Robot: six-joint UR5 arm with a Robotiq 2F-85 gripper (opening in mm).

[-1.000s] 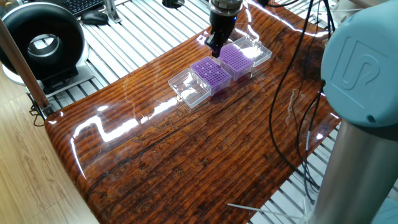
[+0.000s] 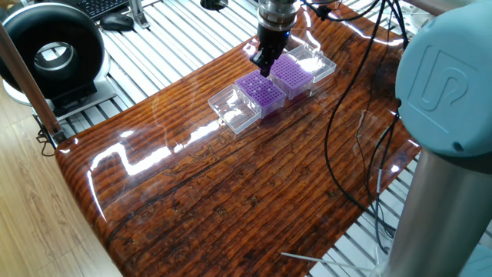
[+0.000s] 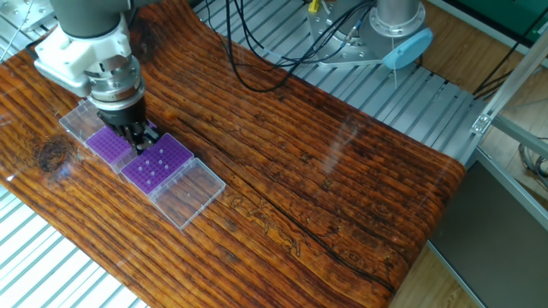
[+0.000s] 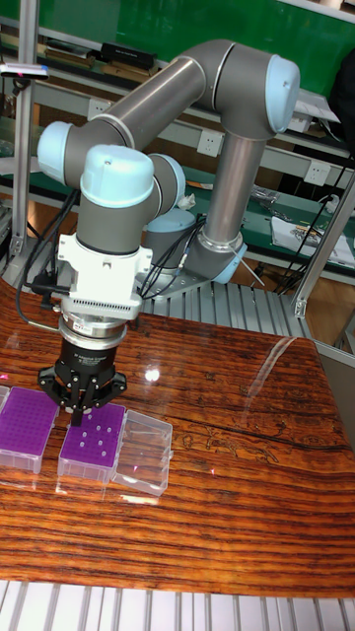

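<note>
Two purple racks stand side by side on the glossy wooden table. The tube rack [image 2: 260, 92] [image 3: 169, 156] [image 4: 90, 462] carries several small clear tubes in its holes. The other rack [image 2: 293, 75] [image 3: 106, 145] [image 4: 27, 424] shows no tubes that I can make out. My black gripper [image 2: 264, 72] [image 3: 145, 147] [image 4: 78, 414] points down at the tube rack's edge, on the side towards the other rack. Its narrow fingertips sit close together, low over the rack. Whether they are parted or hold a tube is too small to tell.
Against the tube rack lies an open clear lid [image 2: 234, 111] [image 3: 190, 195] [image 4: 145, 455]; a second clear lid [image 2: 317, 61] [image 3: 81, 121] adjoins the other rack. Black cables [image 2: 330, 138] hang beside the arm. Most of the wooden table [image 3: 317, 188] is bare.
My gripper has come down slightly towards the tube rack, and the hanging cables have shifted. Racks and lids have stayed where they were.
</note>
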